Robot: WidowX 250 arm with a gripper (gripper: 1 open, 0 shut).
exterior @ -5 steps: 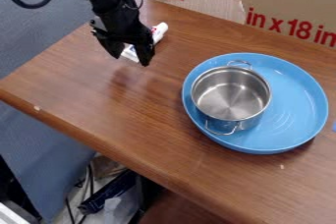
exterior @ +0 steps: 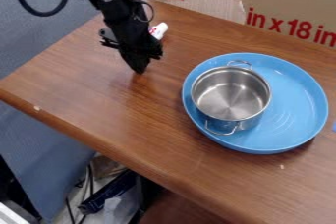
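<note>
My black gripper (exterior: 137, 61) is low over the left-middle of the wooden table, pointing down; whether its fingers are open or shut is unclear. Just behind it lies a white object with red markings (exterior: 157, 31), partly hidden by the arm. To the right, a steel pot (exterior: 231, 93) with handles sits on a blue plate (exterior: 294, 122), apart from the gripper.
The wooden table (exterior: 157, 149) is clear at the left and front. A cardboard box (exterior: 276, 2) stands along the back edge. Cables and other items are on the floor beyond the near left edge.
My gripper has shifted slightly right and lower over the last second, covering more of the white object. The pot and plate have not moved.
</note>
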